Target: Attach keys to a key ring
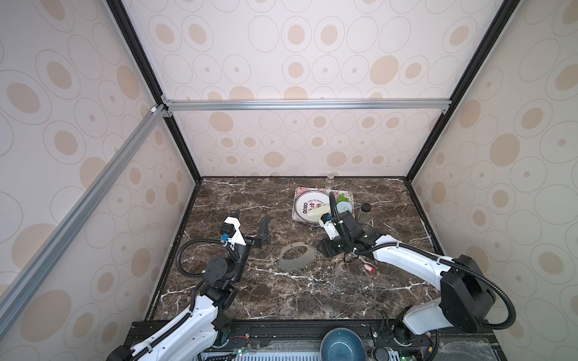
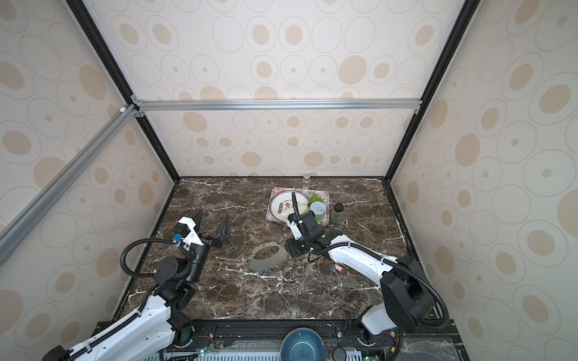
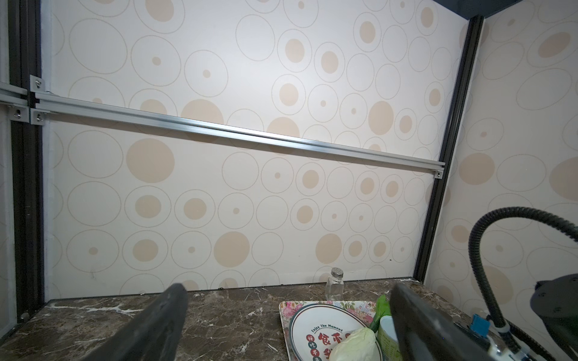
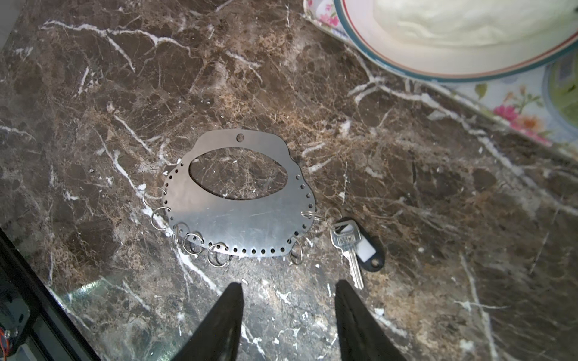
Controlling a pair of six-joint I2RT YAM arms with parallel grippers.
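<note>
In the right wrist view a flat metal plate (image 4: 234, 222) with an oval opening and a row of rim holes lies on the marble table. Several small wire rings (image 4: 218, 255) hang along its lower and side edges. Just off its right edge lie a silver key (image 4: 347, 243) and a dark fob (image 4: 368, 252); a ring (image 4: 313, 215) sits between them and the plate. Above the table, my right gripper stands open, its fingers empty and lower in view than the key. My left gripper is raised at the left, open and empty.
Behind the plate stands a floral tray (image 1: 298, 213) bearing a dish, a cabbage and a can. A dark-capped bottle (image 1: 365, 211) is right of it. A small red-and-white item (image 1: 368, 268) lies under the right arm. The left rear table is clear.
</note>
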